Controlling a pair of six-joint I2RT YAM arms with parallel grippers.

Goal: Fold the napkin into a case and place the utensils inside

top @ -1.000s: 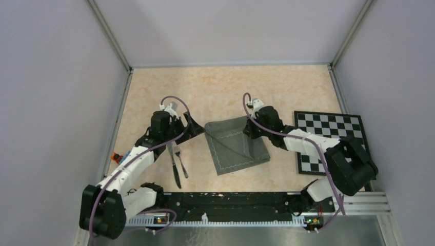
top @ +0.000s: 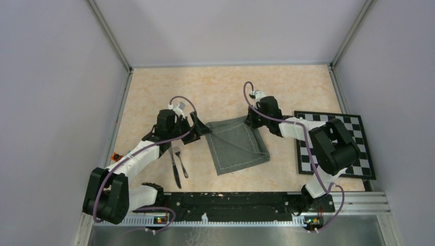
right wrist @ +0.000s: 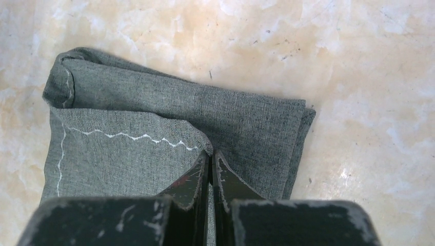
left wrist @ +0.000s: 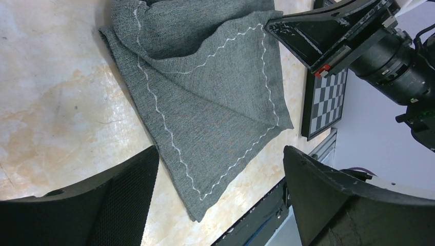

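A grey napkin with a pale zigzag stitch lies on the table in front of both arms, its near right corner folded. In the right wrist view, my right gripper is shut on a corner of the top layer, which bunches at the fingertips. The napkin has a raised, loose fold along one side in the left wrist view. Beside its far left corner, my left gripper stands open, holding nothing. A knife and a fork lie left of the napkin, partly under the left arm.
A checkered board in a black frame occupies the right side. Small orange and blue items sit at the left edge. Bare tabletop stretches behind the napkin.
My right gripper has moved toward the far side with the napkin's upper layer, which now covers more of the layer below. The left gripper has shifted slightly right.
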